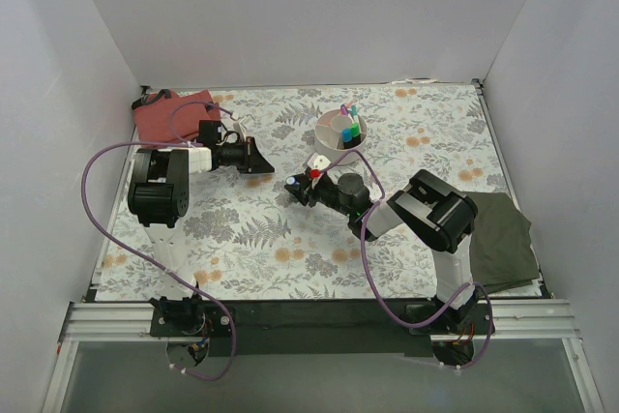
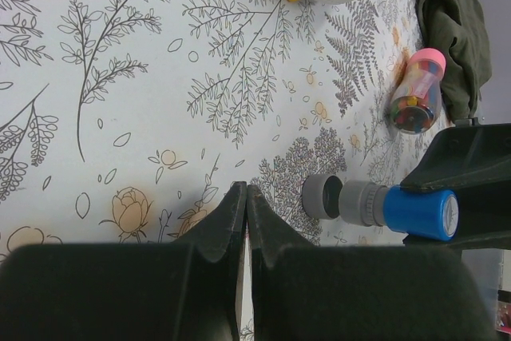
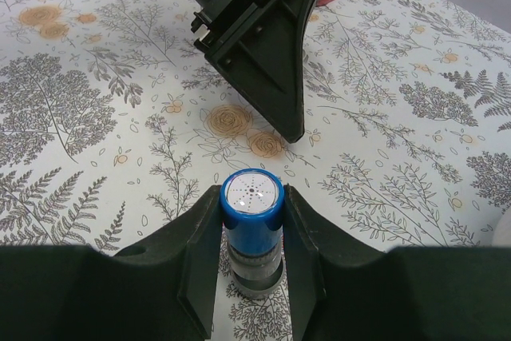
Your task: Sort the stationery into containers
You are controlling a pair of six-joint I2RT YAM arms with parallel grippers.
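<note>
My right gripper is shut on a small cylinder with a blue top point(image 3: 254, 225) and a grey ribbed lower part, held upright. In the left wrist view, a hollow grey ring-like piece point(image 2: 313, 197) shows just past the cylinder's grey end; whether they touch, I cannot tell. My left gripper is shut, nothing visible between its fingertips, and in the top view it points right over the cloth, left of the right gripper. A white round container point(image 1: 331, 149) at the back holds several coloured pens or markers point(image 1: 354, 130).
A clear jar with a pink lid point(image 2: 419, 85) and coloured bits inside lies beyond the right gripper. Red fabric point(image 1: 160, 120) is at the back left, dark green cloth point(image 1: 503, 239) at the right. The front of the patterned tablecloth point(image 1: 261, 258) is clear.
</note>
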